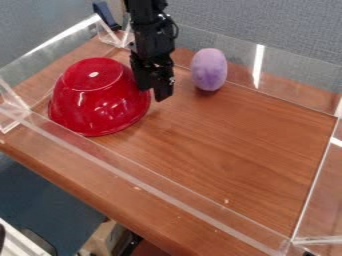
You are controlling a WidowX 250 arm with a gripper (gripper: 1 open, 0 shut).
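A glossy red bowl (94, 100), turned upside down, rests on the wooden table (227, 165) at the left. The black gripper (152, 88) hangs at the bowl's upper right edge, its fingers low over the wood; whether it is open or shut is unclear. A purple egg-shaped object (210, 69) stands just to the right of the gripper.
Clear plastic walls (201, 210) border the table on the near, left, right and back sides. The middle and right of the wood are free.
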